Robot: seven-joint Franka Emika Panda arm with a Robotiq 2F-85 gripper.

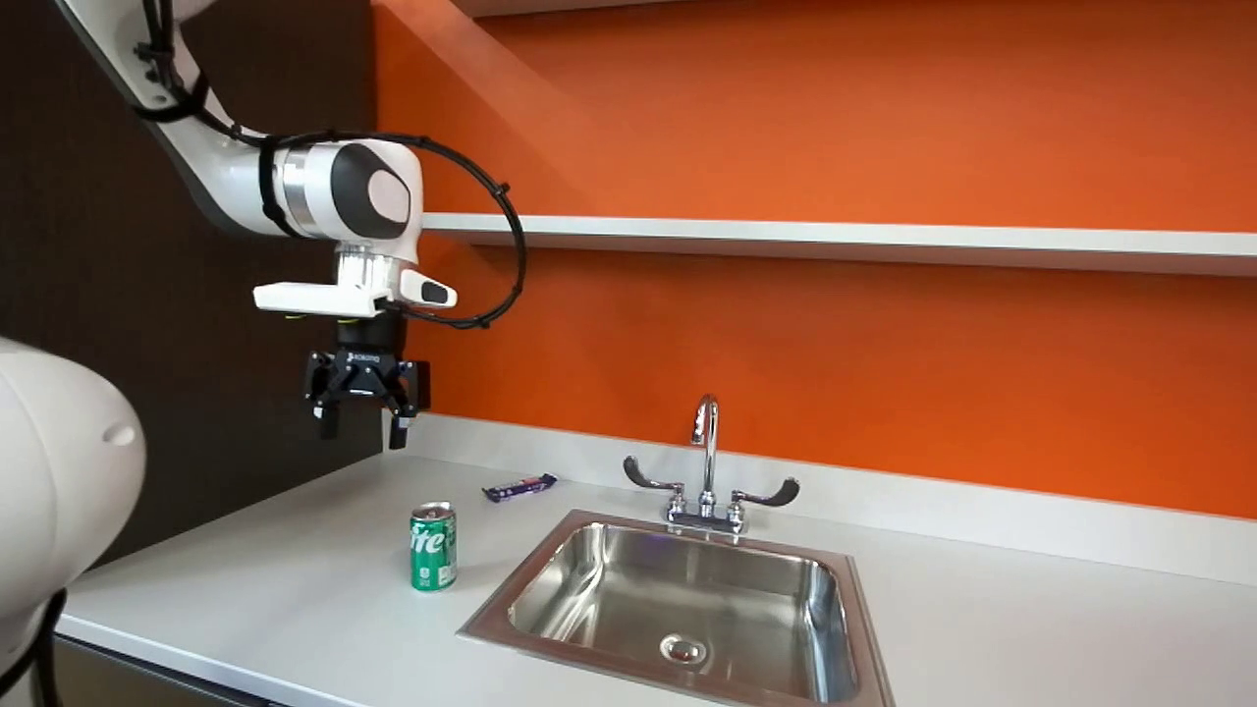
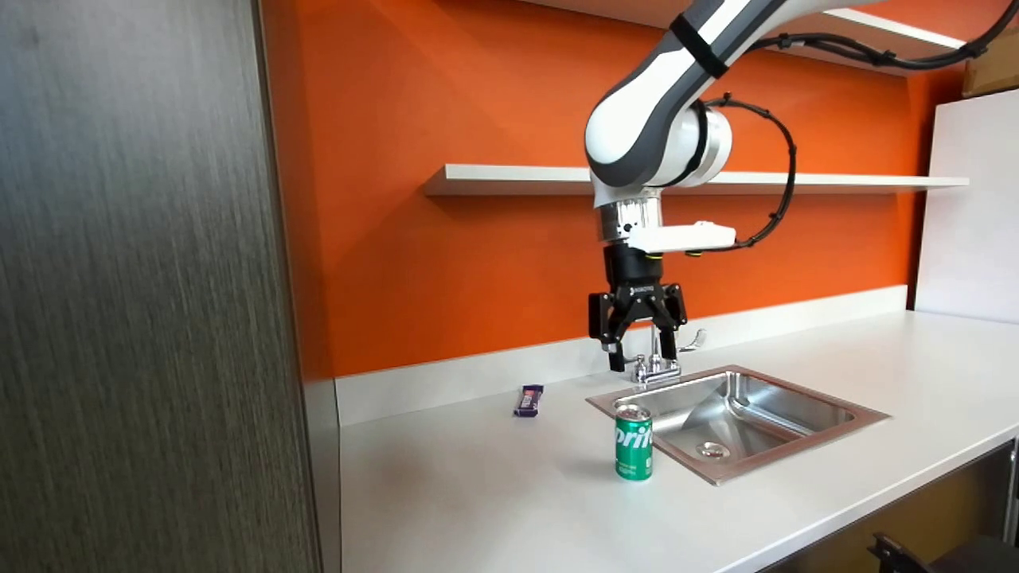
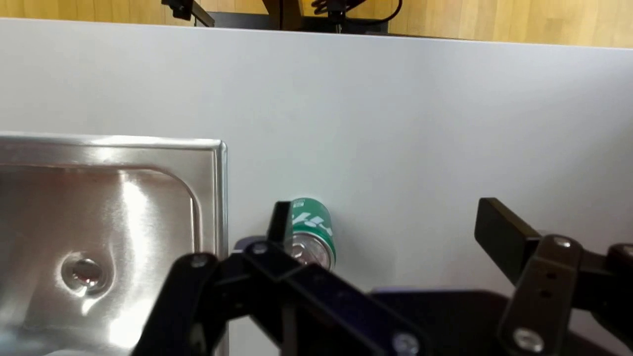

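Note:
My gripper (image 1: 362, 434) hangs open above the counter, pointing down, with its fingers wide apart and nothing held. A green Sprite can (image 1: 432, 549) stands upright on the counter to the left of the sink, lower than the gripper and clear of it. In the wrist view the can (image 3: 312, 222) shows beside the left finger, which hides part of it. Further back lies a small purple wrapped bar (image 1: 519, 488); exterior view 2 also shows this bar (image 2: 528, 401) near the back wall. The wrist view does not show it.
A steel sink (image 1: 519, 637) is set into the counter, with a faucet (image 1: 707, 460) and two lever handles behind it. A white shelf (image 1: 825, 236) runs along the orange wall. The counter (image 2: 430, 496) left of the can is bare. A dark panel bounds the left side.

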